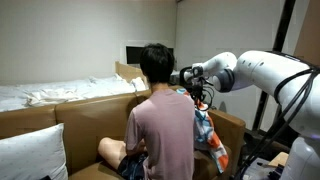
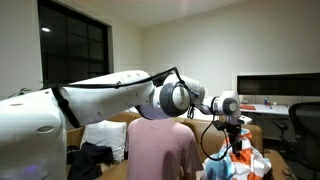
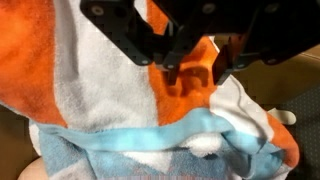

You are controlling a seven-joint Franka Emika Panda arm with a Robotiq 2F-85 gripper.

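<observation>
A striped blanket in orange, white and light blue [image 3: 110,80] fills most of the wrist view. In the first exterior view the blanket [image 1: 207,133] hangs over the right end of the brown sofa, and the second exterior view shows it [image 2: 247,163] bunched below the arm. My gripper points down at an orange stripe, its two fingers apart with orange cloth visible in the gap. Whether the fingertips touch the cloth I cannot tell. Both exterior views show the gripper too small and dark to make out its fingers.
A person in a pink shirt [image 1: 168,135] sits on the sofa [image 1: 88,125], close beside the arm and blanket. White pillows [image 1: 32,153] lie at the left. Behind the sofa is a bed with white bedding [image 1: 50,94].
</observation>
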